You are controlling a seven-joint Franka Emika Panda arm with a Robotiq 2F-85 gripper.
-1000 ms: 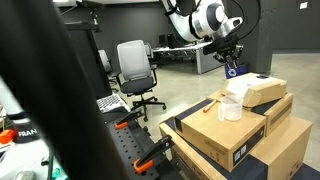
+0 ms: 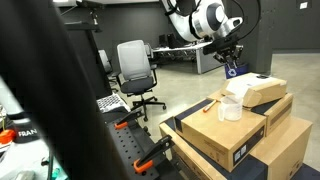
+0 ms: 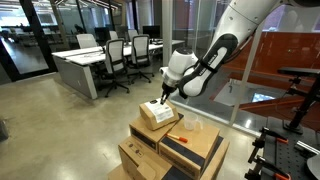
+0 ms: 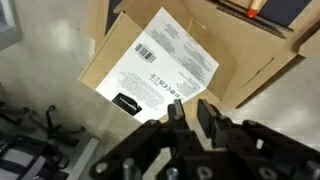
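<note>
In the wrist view my gripper stands open, its two dark fingers apart with nothing between them. Beneath it lies a small cardboard box bearing a white printed label. From the first exterior view, the white arm reaches over toward this small box, which rests on larger boxes. A pale, translucent container stands beside it. An orange stick-like item lies on the box top near the container. The second exterior view shows the labelled small box and the orange item.
Larger cardboard boxes form the work surface, with another one lower down at the right. Bare floor spreads to the left in the second exterior view. An office chair stands behind.
</note>
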